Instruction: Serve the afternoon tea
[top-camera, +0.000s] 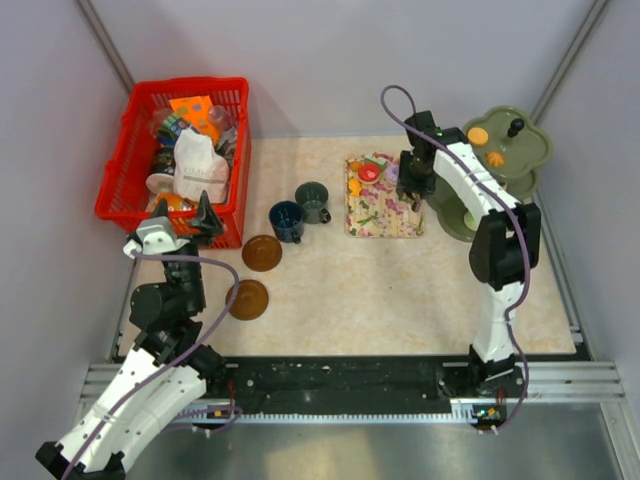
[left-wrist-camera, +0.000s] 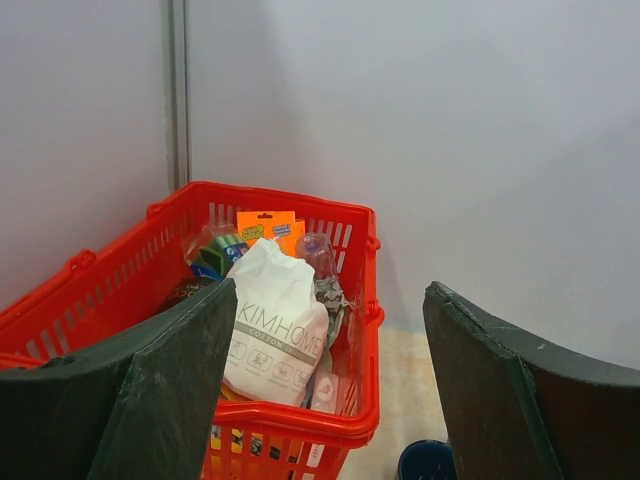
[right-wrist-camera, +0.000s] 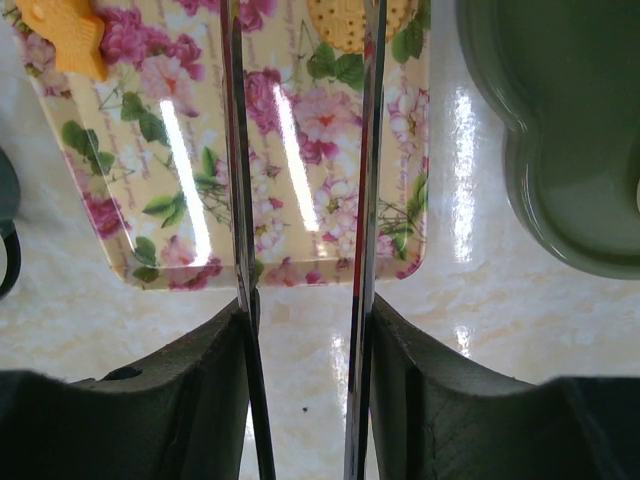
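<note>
My right gripper (top-camera: 410, 180) is over the floral tray (top-camera: 384, 220), its fingers part open, near a round cracker (right-wrist-camera: 350, 30) at the top of the right wrist view, partly hidden by the fingers. Yellow pieces (right-wrist-camera: 75, 45) and a red item (top-camera: 369, 172) lie on the tray. A green tiered stand (top-camera: 525, 160) holding treats is at the right. A blue mug (top-camera: 286, 222) and a grey-green mug (top-camera: 312, 199) stand left of the tray, with two brown saucers (top-camera: 261, 253) nearby. My left gripper (top-camera: 183, 217) stands open beside the red basket, nothing between its fingers.
The red basket (top-camera: 232, 100) full of packages fills the back left. The front middle of the table is clear. Walls border the back and sides.
</note>
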